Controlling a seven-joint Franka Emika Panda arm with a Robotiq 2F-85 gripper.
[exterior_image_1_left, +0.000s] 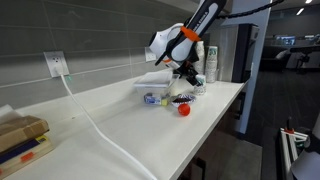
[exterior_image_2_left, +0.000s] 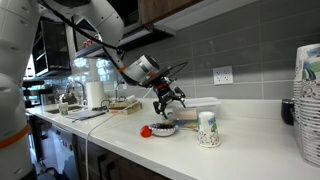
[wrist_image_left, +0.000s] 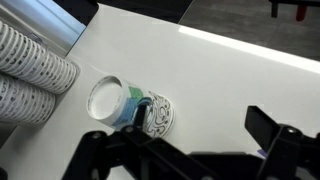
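My open gripper hangs over the counter with nothing between its fingers. A patterned white cup shows left of centre in the wrist view, partly covered by the left finger. In exterior view 2 this cup stands upright on the counter, and the gripper is higher up and to its left. From exterior view 1, the gripper appears just above and left of the cup. A bowl and a round red object sit nearby.
Tall stacks of patterned cups stand beyond the single cup. A white bin is against the wall, with small containers before it. The long counter is mostly bare toward the near end.
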